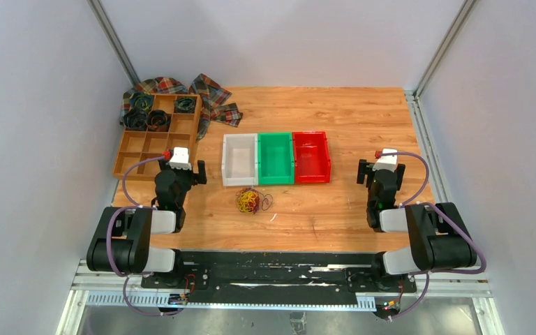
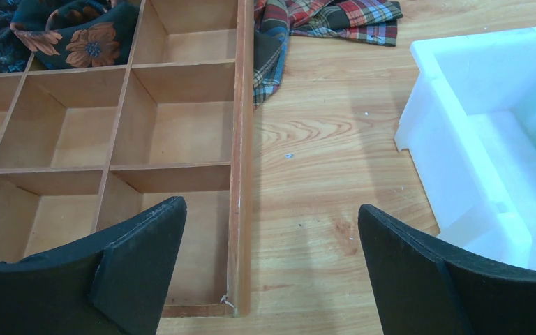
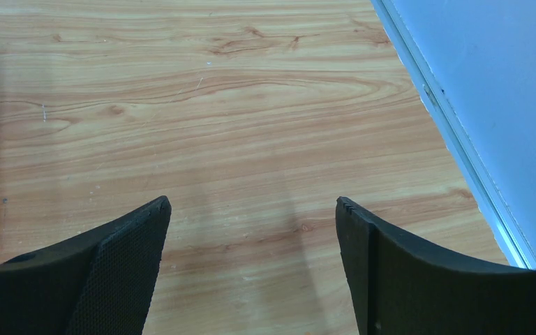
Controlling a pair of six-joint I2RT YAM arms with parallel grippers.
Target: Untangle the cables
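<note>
A tangled bundle of yellow and dark red cables [image 1: 248,202] lies on the table just in front of the white bin, with loose loops to its right. My left gripper [image 1: 182,165] is open, up and to the left of the bundle; its wrist view shows table, a wooden box, a floral cloth, a plaid cloth and the white bin between and beyond its fingers. My right gripper [image 1: 381,167] stands open at the right side of the table, well away from the cables, with bare wood below it in its wrist view.
A wooden compartment box [image 1: 132,139] with rolled cloths and a plaid cloth [image 1: 210,91] sits at back left. White [image 1: 239,157], green [image 1: 276,157] and red [image 1: 311,157] bins stand in a row mid-table. The table [image 1: 352,112] is clear at back right; walls border it.
</note>
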